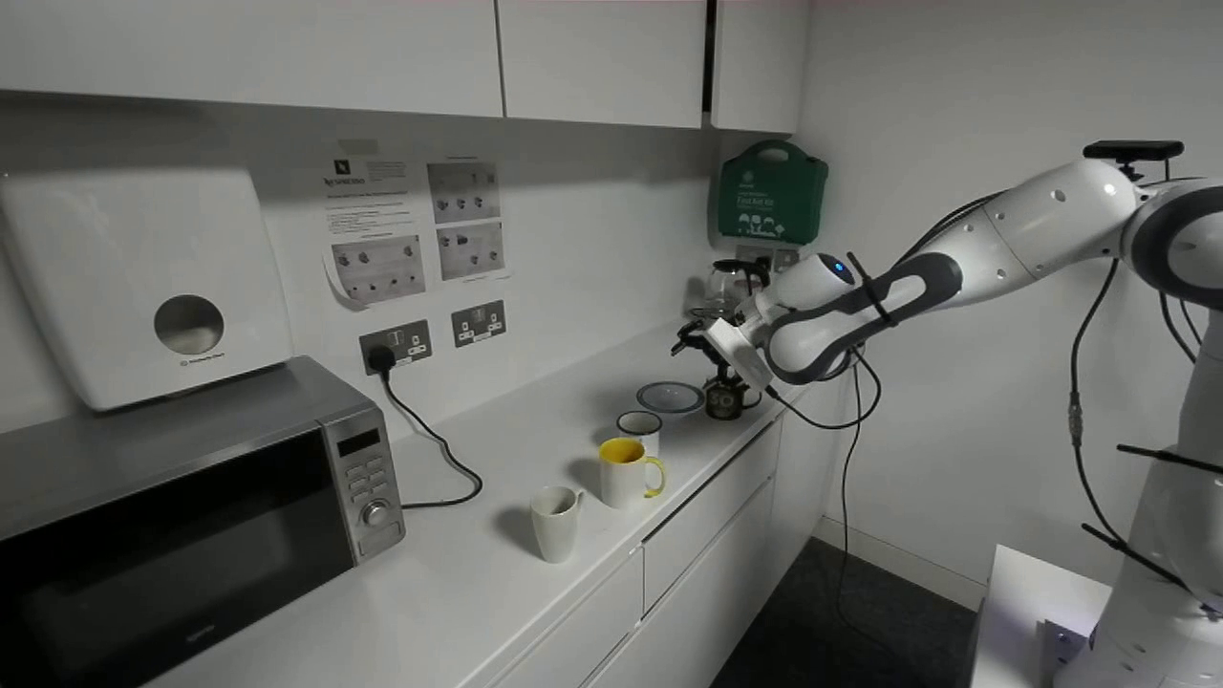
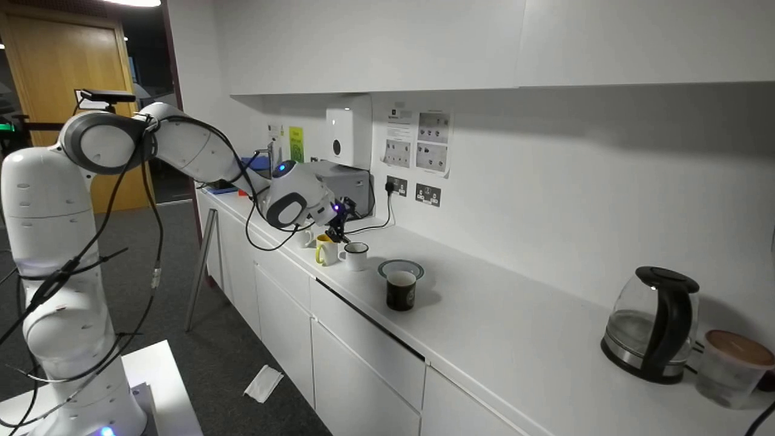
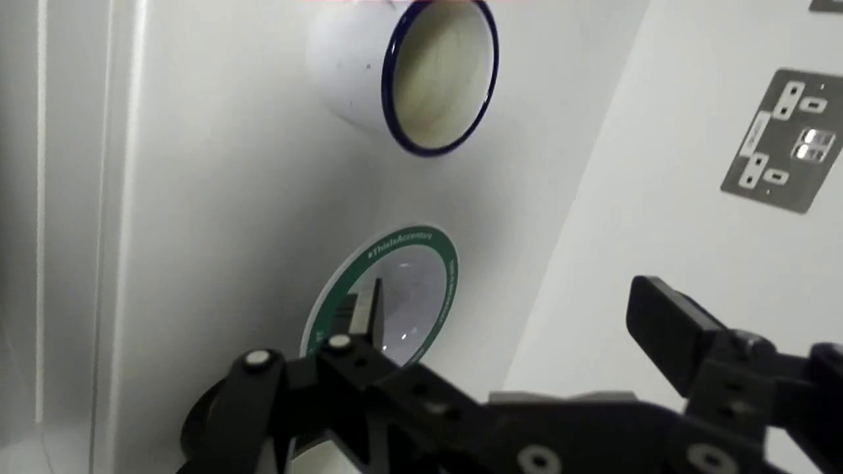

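My gripper is open in the wrist view, with nothing between its widely spaced fingers. In exterior view 1 the gripper [image 1: 701, 342] is above the counter near the black mug [image 1: 723, 401], tilted, its fingers pointing left. A green-rimmed plate or bowl [image 3: 447, 261] lies beyond one finger in the wrist view, which hides part of it. Next along the counter come a white mug with a dark blue rim [image 3: 355, 67], a white mug with yellow inside and handle [image 1: 622, 480] and a plain pale mug [image 1: 556, 527]. The black mug is mostly hidden behind the gripper in the wrist view.
The wall with sockets [image 1: 478, 323] runs behind the counter [image 2: 501, 327]. A microwave [image 1: 172, 539] stands at one end, a glass kettle [image 2: 650, 327] and a lidded tub [image 2: 730, 370] at the other. Between kettle and black mug the counter is clear.
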